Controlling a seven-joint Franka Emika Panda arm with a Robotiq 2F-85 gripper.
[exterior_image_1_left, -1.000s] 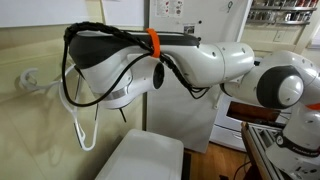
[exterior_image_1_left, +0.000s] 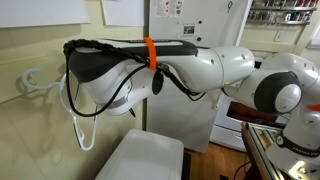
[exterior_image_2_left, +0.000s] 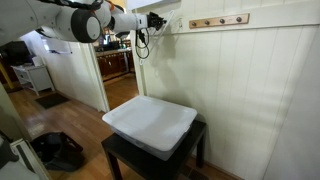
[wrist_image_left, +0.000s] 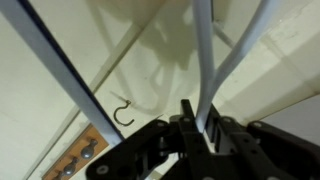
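A white plastic hanger (exterior_image_1_left: 82, 125) is held up beside the wall at the left of exterior view 1, its curled hook end (exterior_image_1_left: 32, 80) pointing left. In the wrist view two pale arms of the hanger (wrist_image_left: 205, 75) meet between the black fingers. My gripper is shut on it around that junction. Another long pale bar (wrist_image_left: 55, 65) crosses the left of that view. Exterior view 2 has the gripper (exterior_image_2_left: 155, 22) high near the wall, too small for detail; the arm largely hides it in exterior view 1.
A wooden peg rail (exterior_image_2_left: 220, 20) is fixed to the white wall; its pegs (wrist_image_left: 87, 152) and a dark metal hook (wrist_image_left: 122, 112) show in the wrist view. Below stands a white-lidded bin (exterior_image_2_left: 155, 120) on a dark table. Open floor lies to its left.
The arm's end and the hanger have shifted slightly in exterior view 1 over the last second. The bin and surroundings have stayed put.
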